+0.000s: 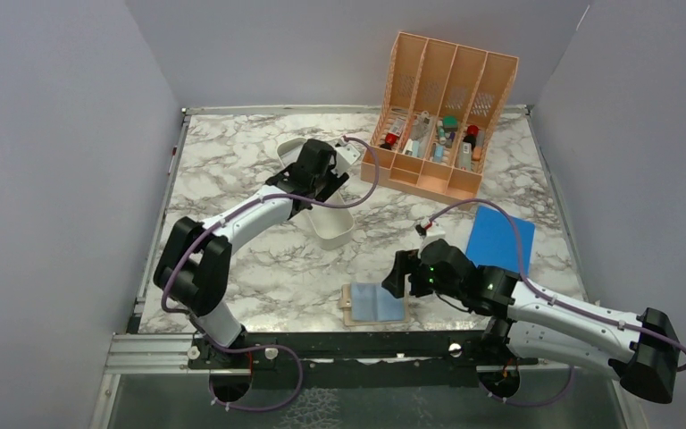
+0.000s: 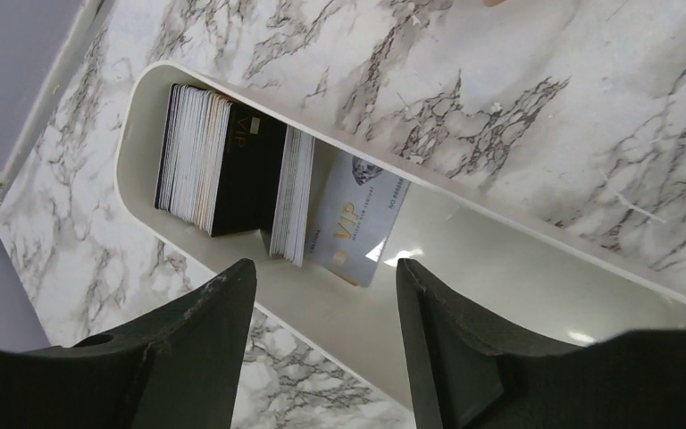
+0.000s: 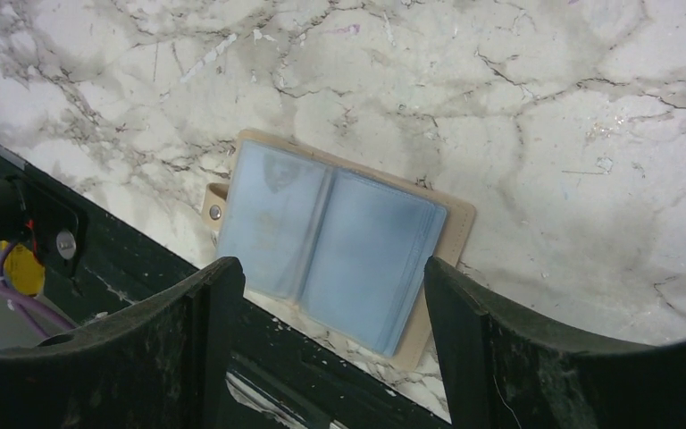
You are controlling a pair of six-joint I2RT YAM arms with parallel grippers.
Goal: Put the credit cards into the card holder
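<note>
A long white tray holds the credit cards. At its far end stands a pack of cards, with a black VIP card leaning by it and a thinner stack alongside. One silver VIP card lies flat on the tray floor. My left gripper hangs open over the tray, empty between its fingers. The card holder, beige with clear bluish sleeves, lies spread flat near the table's front edge. Above it my right gripper is open, holding nothing.
A tan compartment organizer with small bottles stands at the back right. To the right lies a blue sheet, partly behind the right arm. Marble tabletop is bare at the left.
</note>
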